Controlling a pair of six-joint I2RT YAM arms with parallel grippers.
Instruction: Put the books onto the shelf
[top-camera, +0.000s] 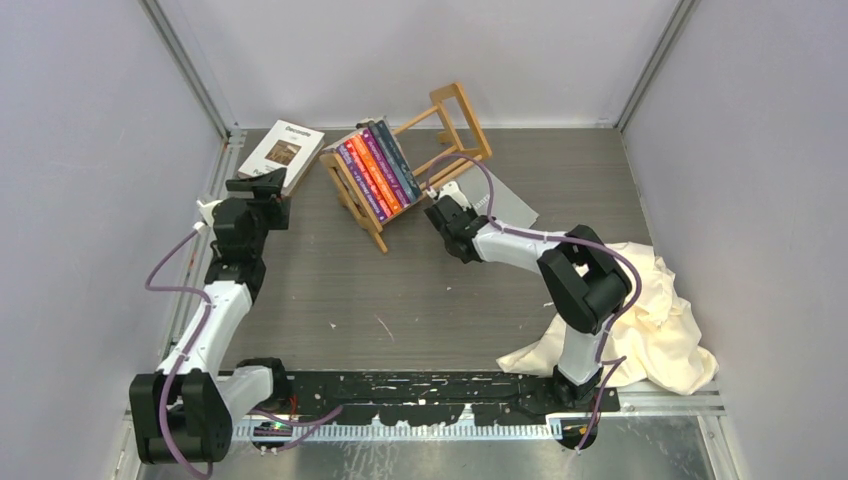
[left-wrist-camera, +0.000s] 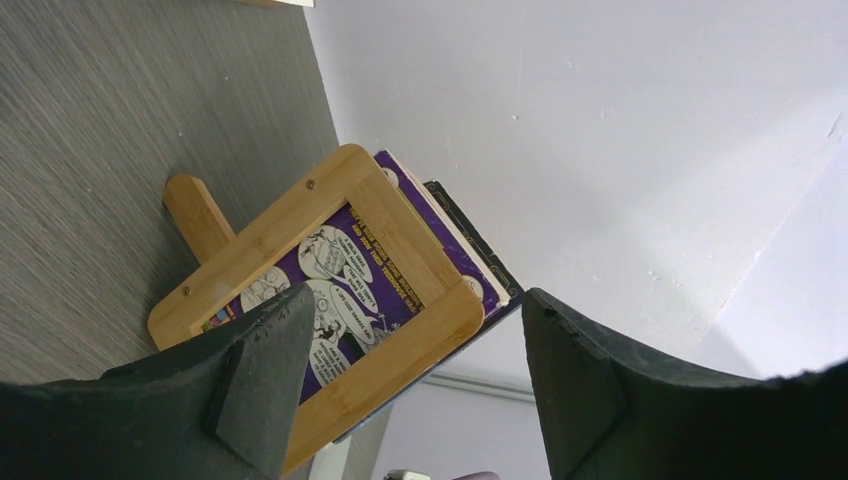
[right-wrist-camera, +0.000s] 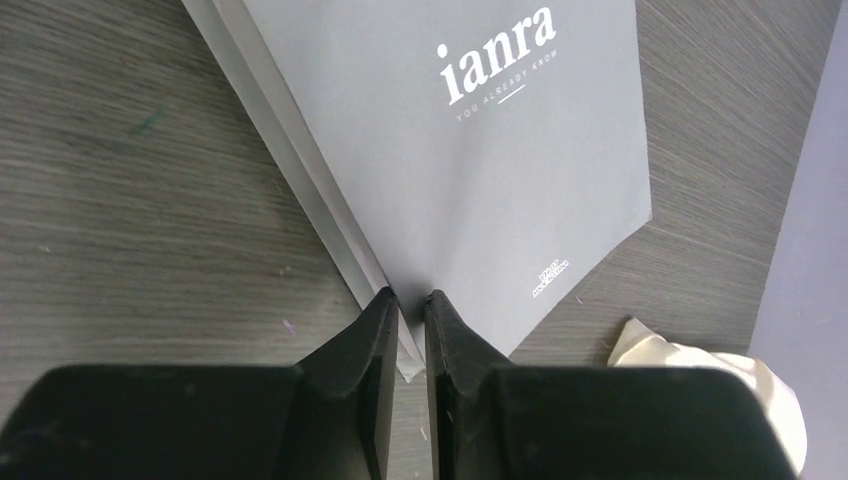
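Observation:
A wooden rack (top-camera: 461, 112) holds a leaning row of colourful books (top-camera: 370, 168). A white "Decorate" book (top-camera: 282, 152) lies at the back left. My left gripper is open near the rack's end (left-wrist-camera: 390, 215), with nothing seen between its fingers. A grey folder or book marked "ianra" (right-wrist-camera: 500, 180) lies flat right of the rack, over a second grey edge. My right gripper has its fingertips at that grey edge, a little apart; whether they grip it is unclear.
A cream cloth (top-camera: 650, 310) is heaped at the right beside the right arm's base. The middle front of the table (top-camera: 380, 310) is clear. Walls enclose the back and sides.

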